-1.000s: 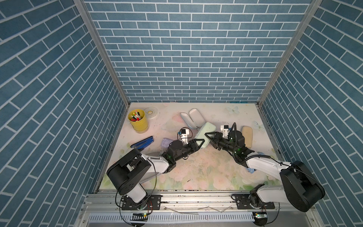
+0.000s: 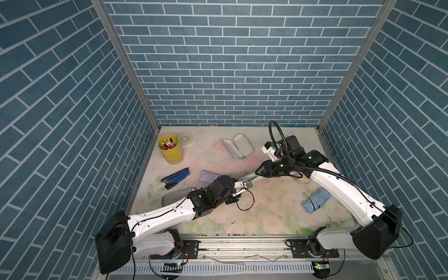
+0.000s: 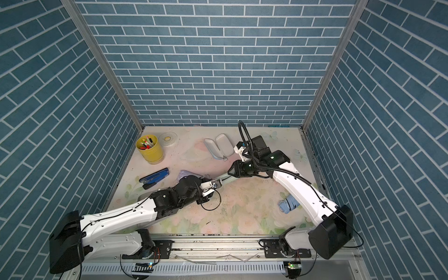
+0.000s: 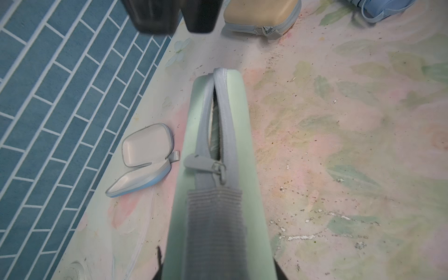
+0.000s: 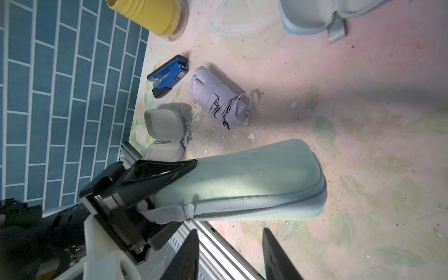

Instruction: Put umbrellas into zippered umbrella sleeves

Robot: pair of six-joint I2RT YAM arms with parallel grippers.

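A mint-green sleeve [image 4: 254, 210] with a grey zipper is held off the table by my left gripper, shut on its near end. In the left wrist view the zipper is parted at the far end, with greenish material inside; the zipper pull [image 4: 200, 163] lies near the grey elastic band. My right gripper is close to the sleeve, fingers apart, nothing visible between them. A rolled lavender umbrella [image 5: 217, 95] lies on the table. To the right rests a rolled blue umbrella [image 2: 317, 200].
An open grey case [image 2: 242, 144] lies at the back; a second open case [image 5: 163, 126] is at left. A tan case [image 4: 261, 14] lies at right. The blue stapler [image 2: 176, 176] and yellow pen cup [image 2: 171, 151] stand left. Front middle table is clear.
My right gripper has left the sleeve's side and its arm has risen and turned. The left arm has turned the sleeve, which now points to the right beneath the right gripper.
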